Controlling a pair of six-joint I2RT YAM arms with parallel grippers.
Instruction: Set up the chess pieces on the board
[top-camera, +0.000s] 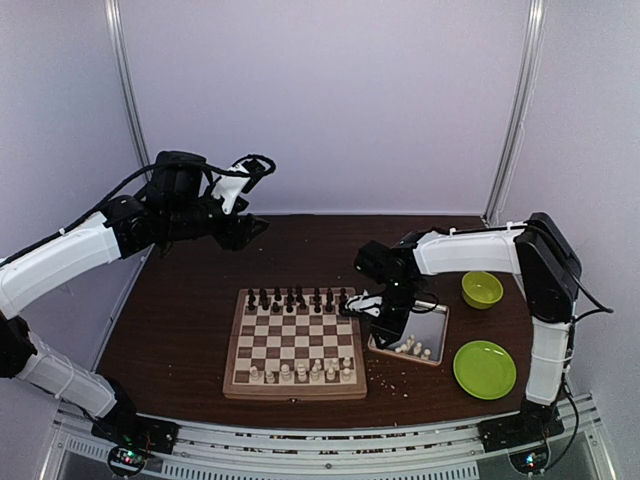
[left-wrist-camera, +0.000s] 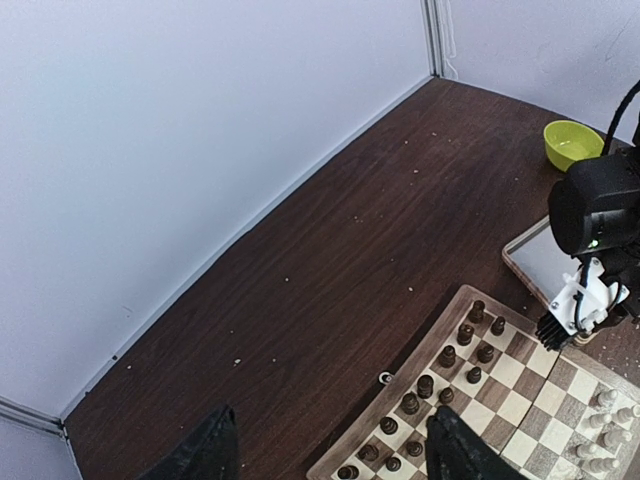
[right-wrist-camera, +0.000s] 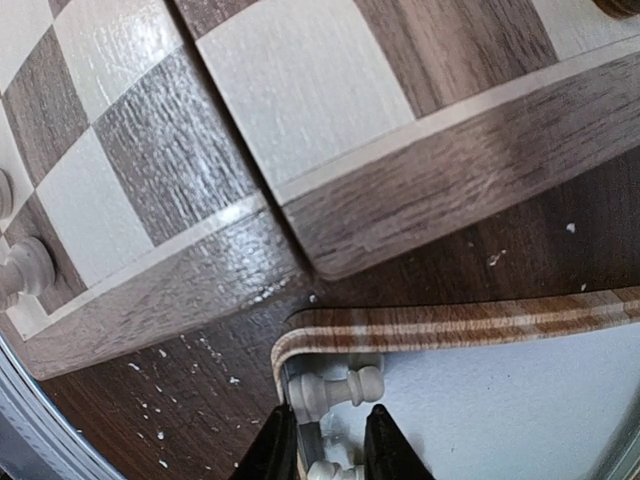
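Observation:
The chessboard holds black pieces along its far side and white ones along its near side. Right of it, a tray holds loose white pieces. My right gripper is low at the tray's corner, its fingertips on either side of a lying white pawn, shut on it as far as the view shows. My left gripper hangs open and empty, high above the table to the left of the board.
A green bowl stands behind the tray at right, and a green plate lies in front of it. The table's back and left areas are clear.

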